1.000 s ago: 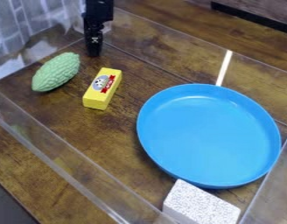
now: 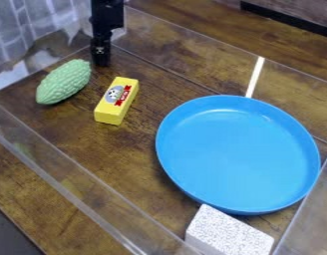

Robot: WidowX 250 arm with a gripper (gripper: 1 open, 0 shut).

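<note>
My gripper (image 2: 103,45) is at the top left, a small dark shape over the back left of the wooden surface; its fingers are too small and dark to make out. Below it lie a green, knobbly oblong object (image 2: 63,82) and a yellow box (image 2: 117,101) with a printed label. A large blue plate (image 2: 237,153) fills much of the right side.
Clear walls surround the wooden surface (image 2: 193,75). A white speckled block (image 2: 227,231) sits at the bottom right. A thin white strip (image 2: 254,77) lies behind the plate. The back middle and lower left are bare.
My gripper has shifted slightly at the top left. The green object, yellow box and plate have stayed where they were.
</note>
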